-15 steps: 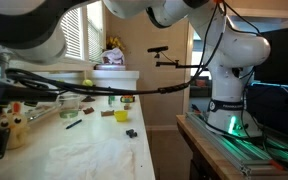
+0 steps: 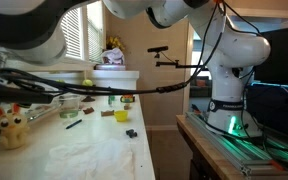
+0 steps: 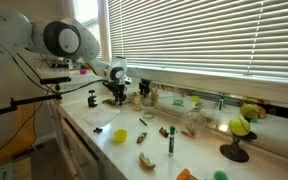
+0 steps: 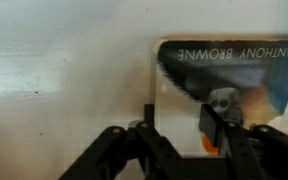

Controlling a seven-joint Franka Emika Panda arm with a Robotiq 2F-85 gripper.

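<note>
In the wrist view a book [image 4: 189,65] with "Anthony Browne" along its top edge and a skull picture on its cover lies to the right. My gripper reaches in from the bottom, one finger at the book's left edge and the other over its cover. It is shut with part of the book between its fingers; the exact contact is hard to make out. In the second exterior view the gripper [image 3: 119,90] is at the far left end of the counter, small and dark. Only a dark part of it shows at the left edge in the first exterior view.
A white cloth [image 2: 92,165] covers the near counter. Also on the counter are a yellow cup [image 2: 121,116], a small black item [image 2: 131,133] and a plush figure [image 2: 12,130]. A window with blinds [image 3: 204,40] runs behind. A black cable hangs from the arm.
The arm's end at the left edge has shifted slightly, up and to the left, and the dark gripper part there has turned a little. The counter items look unmoved.
</note>
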